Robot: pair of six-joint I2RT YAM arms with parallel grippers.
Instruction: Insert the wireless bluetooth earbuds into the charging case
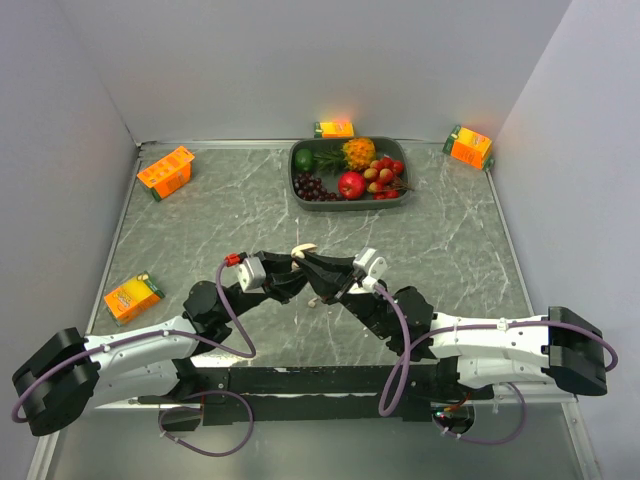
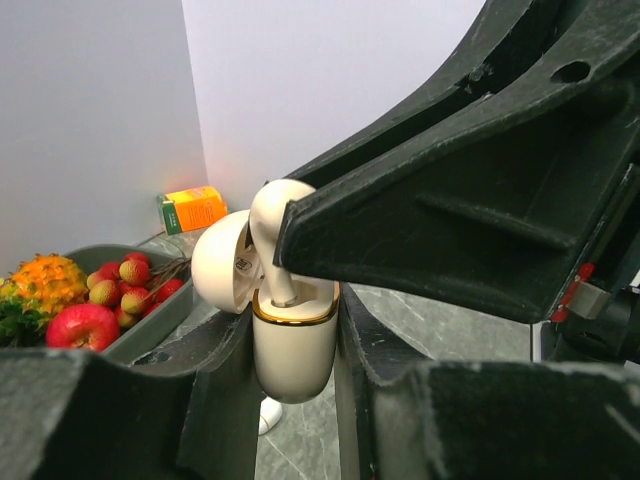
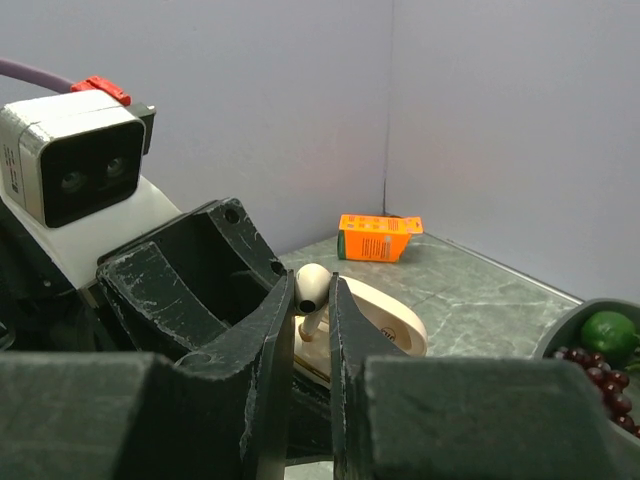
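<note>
The cream charging case (image 2: 295, 355), lid open, is held upright by my left gripper (image 1: 291, 270), shut on it. A white earbud (image 2: 270, 225) stands stem-down in the case's opening, with my right gripper shut on its head. The two grippers meet over the middle of the table, and in the top view they hide much of the case. A small white piece (image 1: 313, 303) lies on the table below them; in the left wrist view it is partly hidden behind my fingers.
A grey fruit tray (image 1: 347, 202) stands at the back centre. Orange boxes (image 1: 166, 172) lie around the table's edges, at left, back and right (image 1: 467, 148). The marble table (image 1: 210, 220) is otherwise mostly clear.
</note>
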